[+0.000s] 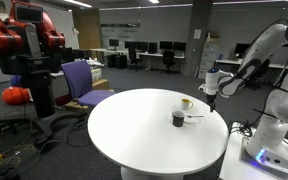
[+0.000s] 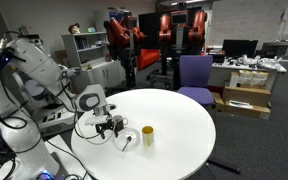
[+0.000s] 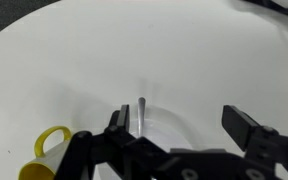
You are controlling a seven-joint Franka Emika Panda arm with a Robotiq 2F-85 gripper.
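My gripper stands open above the table, with nothing between its fingers. Below it in the wrist view is part of a white plate [image 3: 166, 127], and a thin silver utensil [image 3: 141, 112] lies across its rim. A yellow mug [image 3: 47, 160] stands left of the plate, its handle showing, cut off by the frame's bottom edge. In exterior view 1 a dark cup [image 1: 179, 118] is nearer that camera than the mug [image 1: 187, 103], while my gripper [image 1: 212, 106] hovers to their right. Exterior view 2 shows the mug [image 2: 148, 138] upright, with the utensil [image 2: 126, 143] beside it.
The round white table [image 1: 134, 130] is bare over most of its surface. A purple chair [image 1: 80, 79] stands beyond its edge. Black cables [image 1: 246, 128] run near my arm's base.
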